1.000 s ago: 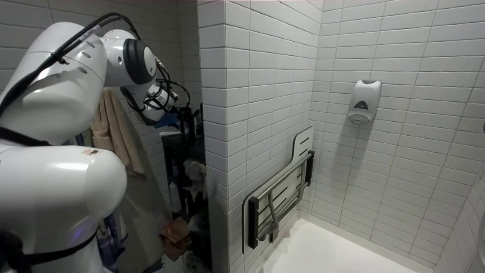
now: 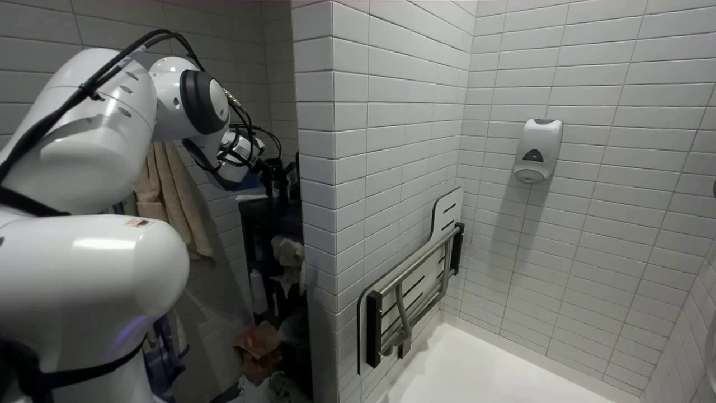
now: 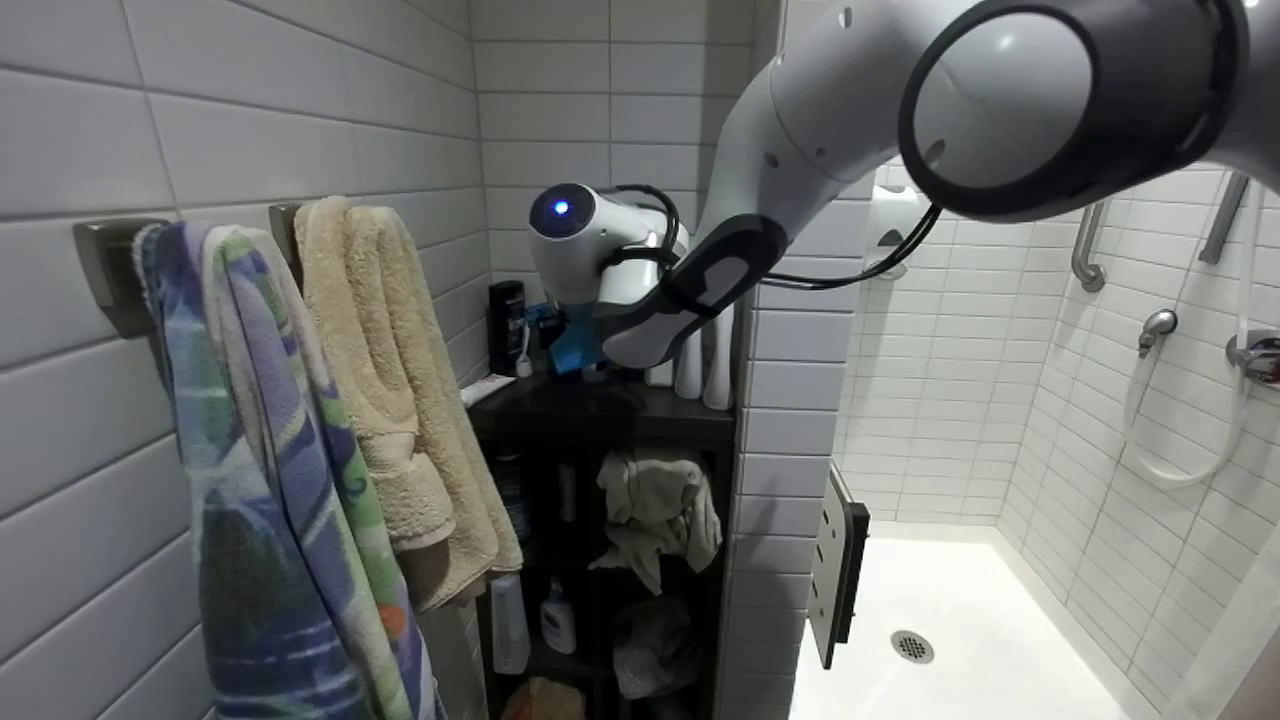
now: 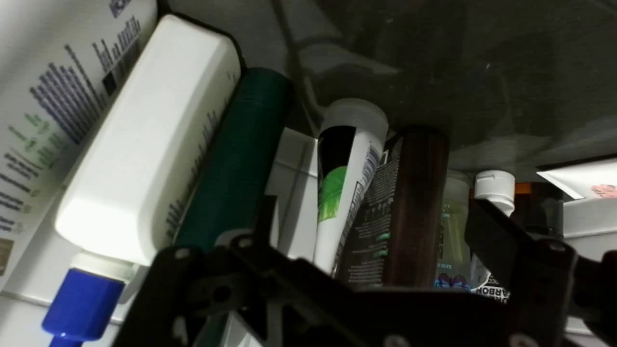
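In the wrist view my gripper is open, its dark fingers point(image 4: 496, 230) wide apart. Across the gap lie a white tube with a green and black label point(image 4: 341, 173), a dark brown bottle point(image 4: 417, 202) and a clear bottle with yellowish contents point(image 4: 455, 231). I cannot tell how close the fingers are to them. To the left are a dark green bottle point(image 4: 246, 150) and a white bottle with a blue cap point(image 4: 153, 139). A small white-capped container point(image 4: 495, 188) shows by the right finger. From outside, the wrist hangs over the black shelf point(image 3: 600, 414).
White bottles point(image 3: 717, 366) stand at the shelf's right, close to the tiled partition point(image 2: 315, 201). A black box point(image 3: 506, 324) and a white tube point(image 3: 486, 390) occupy its left end. Beige point(image 3: 384, 396) and patterned towels point(image 3: 258, 480) hang on the left wall. Rumpled cloth point(image 3: 660, 504) lies below.
My upper arm and elbow have come down. The wrist sits slightly lower and a little further right, covering more of the blue item behind it. The surroundings look unchanged.
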